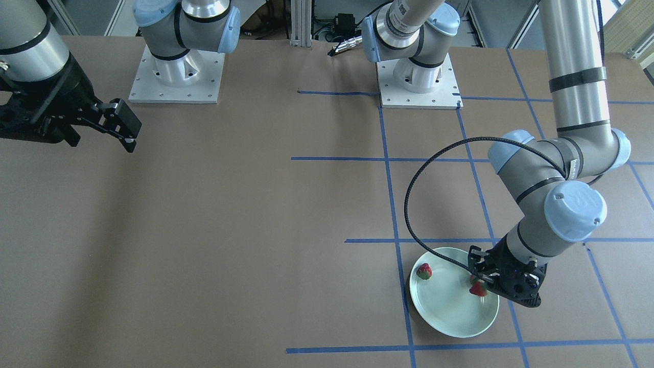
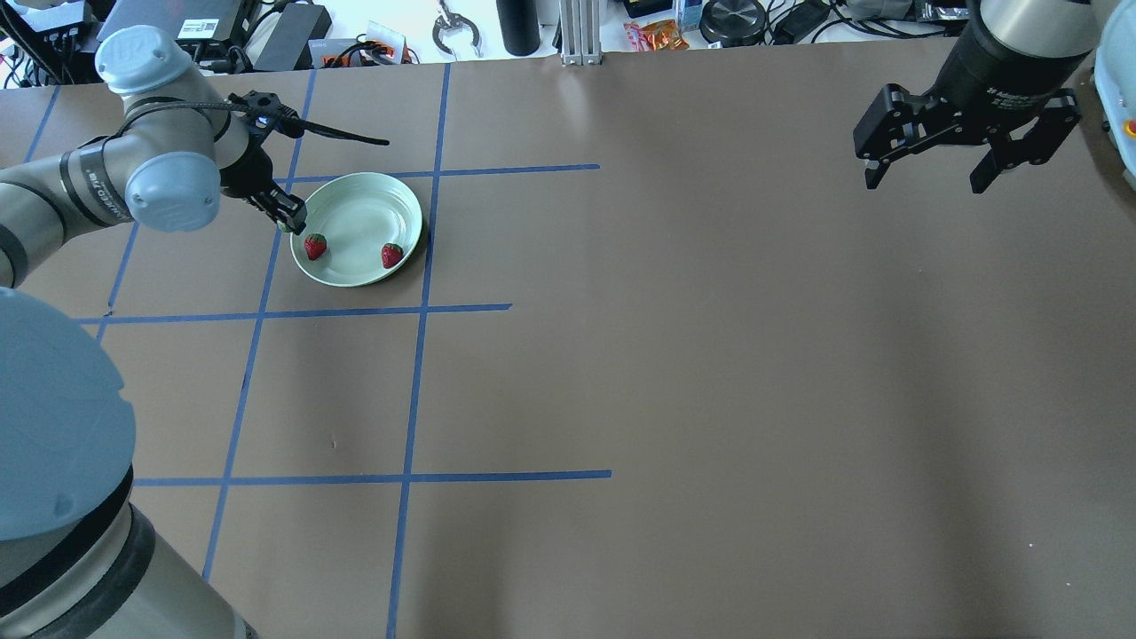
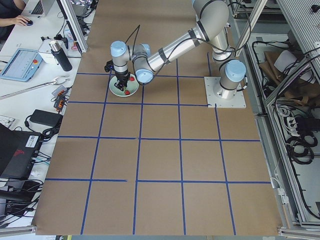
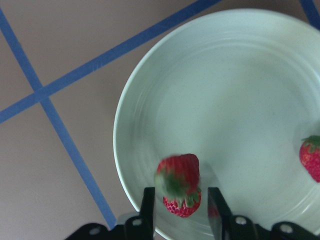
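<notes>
A pale green plate [image 1: 447, 313] lies on the taped table, holding a strawberry [image 1: 424, 272] on one side and another strawberry [image 4: 181, 207] near its rim. A further strawberry [image 4: 178, 172] is just above that second one, between the fingertips of my gripper in the left wrist view; it looks blurred, and the fingers stand apart around it, so whether they grip it is unclear. The gripper is over the plate's edge, also seen low at the right in the front view.
A second black gripper [image 1: 92, 122] hangs at the left in the front view. Other arm bases [image 1: 178, 92] stand at the back. The middle and left of the table are clear.
</notes>
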